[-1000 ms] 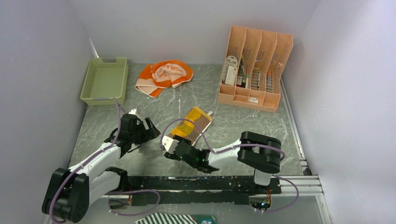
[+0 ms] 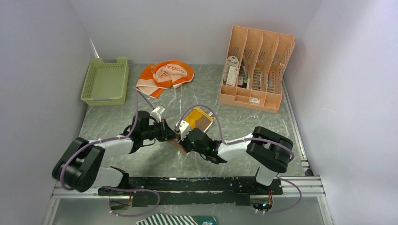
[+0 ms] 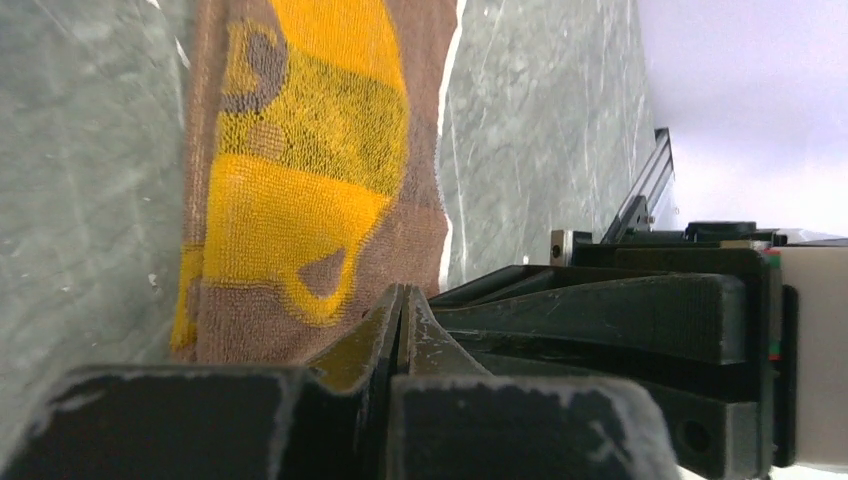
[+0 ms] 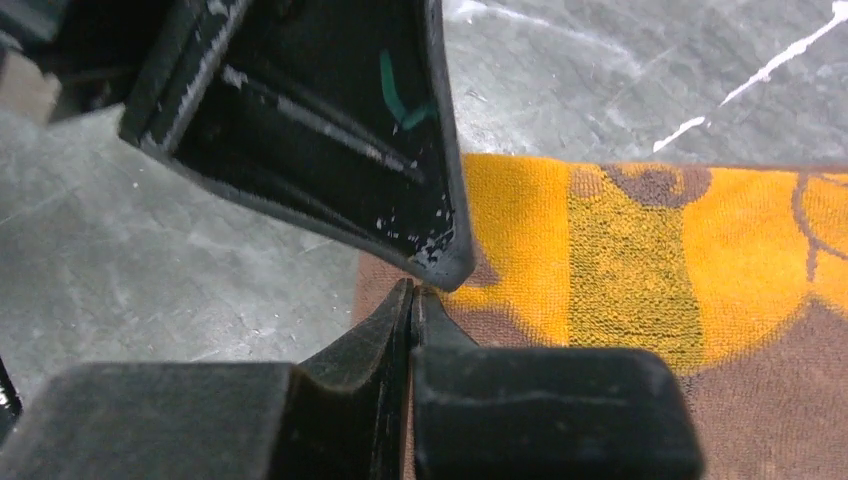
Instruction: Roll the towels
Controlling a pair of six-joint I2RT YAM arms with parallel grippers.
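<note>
A folded brown and yellow towel (image 2: 199,117) lies aslant in the middle of the table, partly hidden by the arms. My left gripper and right gripper (image 2: 183,140) meet over its near end, close together. Both look shut in their wrist views, each with its tips at the towel (image 4: 620,270); the right gripper's own tips (image 4: 410,300) show against the brown cloth. Whether cloth is pinched between either pair of tips is hard to see. Each wrist view also shows the other gripper close by.
An orange and white towel (image 2: 164,77) lies at the back, between a green basket (image 2: 117,96) at the back left and a peach divided organizer (image 2: 267,102) at the back right. The table's front right is clear apart from the right arm.
My left gripper has moved right onto the towel's near end. My right gripper has moved slightly right and up in the top view from its place a second ago.
</note>
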